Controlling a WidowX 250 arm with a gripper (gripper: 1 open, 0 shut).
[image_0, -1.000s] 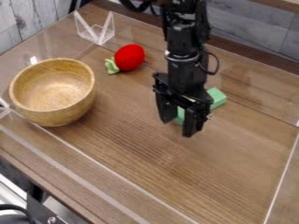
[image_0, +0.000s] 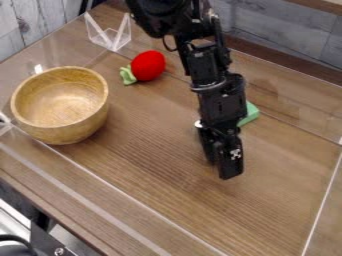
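The black robot arm reaches down from the top middle to my gripper (image_0: 219, 150), which sits low over the wooden table (image_0: 174, 205) at centre right. A green object (image_0: 245, 111) lies just behind it, partly covered by the arm. Whether the fingers are open or shut, and whether anything is between them, I cannot tell.
A yellow bowl (image_0: 60, 105) stands at the left. A red round object (image_0: 147, 64) with a small green piece (image_0: 128, 74) lies at the back left, near a clear plastic item (image_0: 111, 32). The front and right of the table are clear.
The gripper has moved a little toward the front of the table and appears more tilted. The green object, bowl and red object look unmoved.
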